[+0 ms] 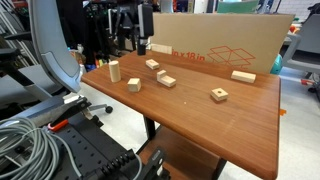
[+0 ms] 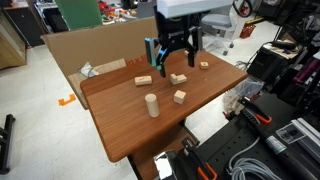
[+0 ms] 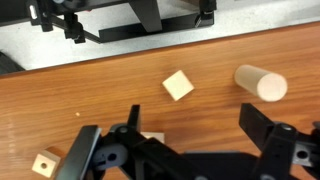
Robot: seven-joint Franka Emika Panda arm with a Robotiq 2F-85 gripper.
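Observation:
My gripper (image 1: 126, 46) hangs above the far left of the table, its fingers spread with nothing between them. In the wrist view the gripper frames a pale wooden block at its lower edge. A small pale wooden cube (image 3: 178, 84) lies ahead of the fingers, turned at an angle. To its right is a pale cylinder (image 3: 262, 82). In exterior view 1 the cylinder (image 1: 115, 71) stands upright at the near left edge, close beside the cube (image 1: 134, 85). Exterior view 2 shows the same cylinder (image 2: 152, 105) and cube (image 2: 180, 97) apart from each other.
Other pale blocks lie about: one piece (image 1: 166, 80) mid-table, a small one (image 1: 152, 64) behind it, one (image 1: 219, 94) to the right and a flat one (image 1: 243, 76) at the back. A cardboard sheet (image 1: 220, 38) stands behind. The table's right front (image 1: 240, 130) is clear.

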